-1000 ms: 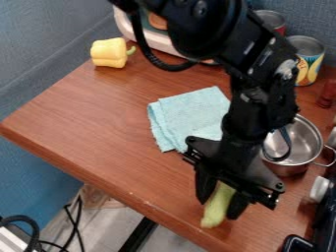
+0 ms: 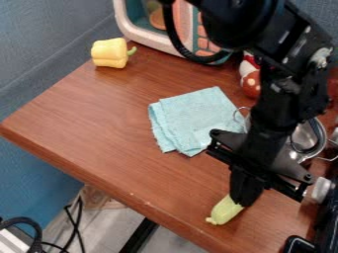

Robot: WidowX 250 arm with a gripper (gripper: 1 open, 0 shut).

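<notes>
My black gripper (image 2: 246,188) is low over the right front of the wooden table, its fingers drawn together, directly at the upper end of a pale yellow-green elongated vegetable (image 2: 224,210) lying near the front edge. Whether the fingers are shut on it is hidden. A light blue folded cloth (image 2: 196,119) lies behind the gripper to the left.
A yellow pepper (image 2: 111,52) sits at the back left. A toy oven (image 2: 136,18) stands at the back. A metal pot (image 2: 311,139) is partly hidden behind the arm. The table's left part (image 2: 79,128) is otherwise clear.
The arm has shifted right and its fingers have closed. A second ago the fingers were spread on either side of the vegetable; now they are brought together, partly covering its upper end.
</notes>
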